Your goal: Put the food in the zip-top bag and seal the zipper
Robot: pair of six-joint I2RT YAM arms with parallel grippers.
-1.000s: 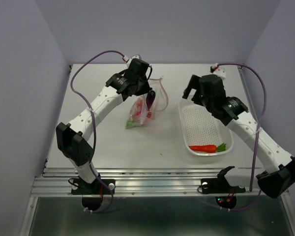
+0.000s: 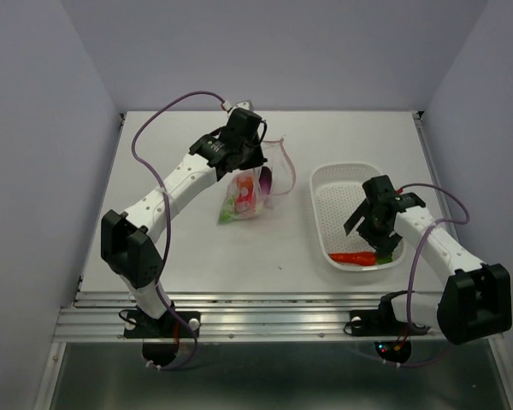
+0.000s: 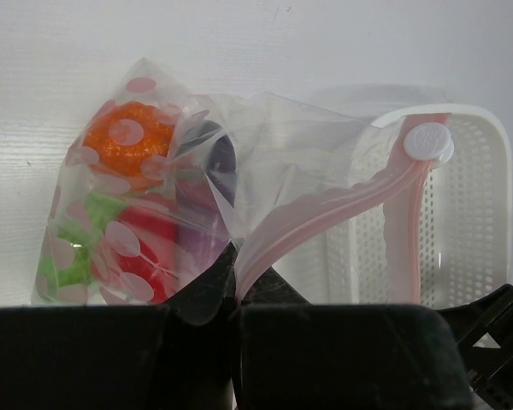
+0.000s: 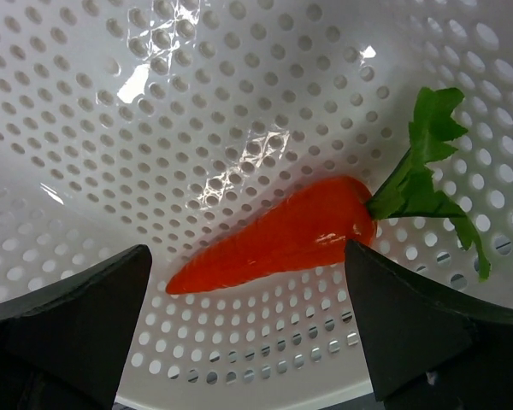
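The clear zip top bag (image 2: 244,196) with pink dots holds an orange item (image 3: 128,137), red and green items and a dark purple eggplant (image 3: 207,196). My left gripper is shut on the bag near its opening, whose pink zipper (image 3: 333,209) and white slider (image 3: 427,141) stand to the right. My right gripper is open, hanging low in the white perforated basket (image 2: 319,209) over an orange-red carrot (image 4: 265,239) with green leaves (image 4: 432,145), one fingertip at each side of it.
The basket stands on the white table (image 2: 162,265) right of the bag. The table is clear at front centre and left. Walls border the back and sides.
My right gripper has swept down and forward into the basket to the carrot. The left arm moved slightly, still holding the bag, whose contents look a little shifted.
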